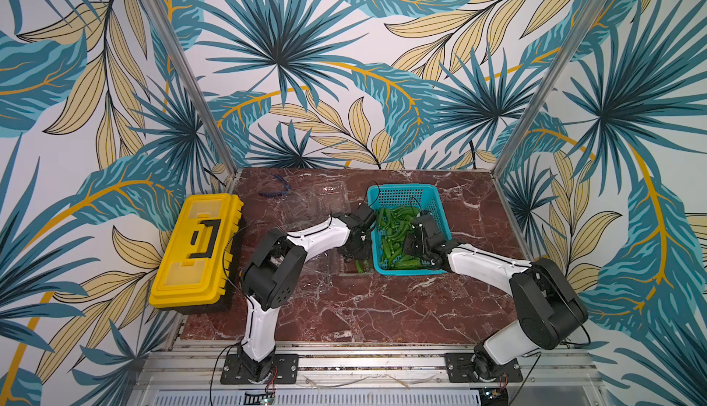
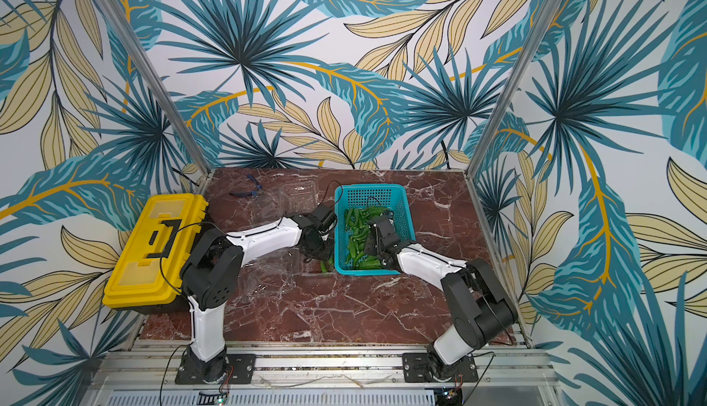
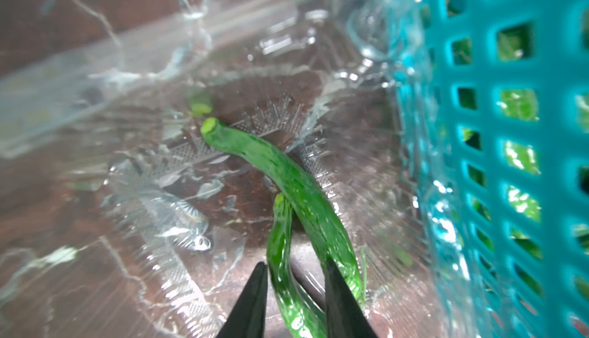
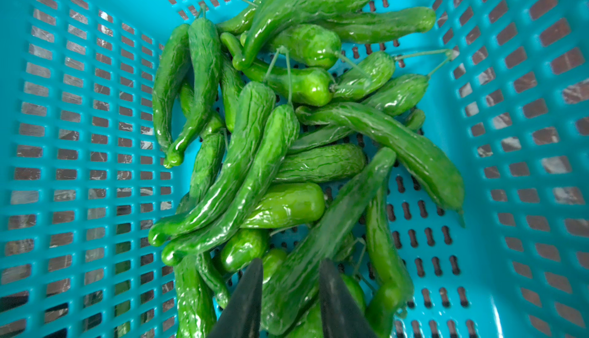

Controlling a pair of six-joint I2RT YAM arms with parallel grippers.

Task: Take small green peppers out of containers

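Note:
Two small green peppers [image 3: 284, 178] lie in a clear plastic container [image 3: 202, 276] just left of the teal basket [image 1: 377, 258]. Above them, in the left wrist view, my left gripper is part open, its fingertips reaching over the shorter pepper [image 3: 280, 240]; contact cannot be told. A pile of green peppers [image 4: 263, 160] fills much of the basket. Inside it, my right gripper is low over the near part of the pile, its fingers apart around a long pepper [image 4: 343, 221]. Whether those fingers touch it is unclear.
At the left edge stands a yellow toolbox [image 1: 195, 251]. A dark blue tool [image 1: 276, 187] lies at the back left. More clear plastic containers [image 1: 331, 192] are spread left of the basket. The marble table [image 1: 412, 310] is bare in front.

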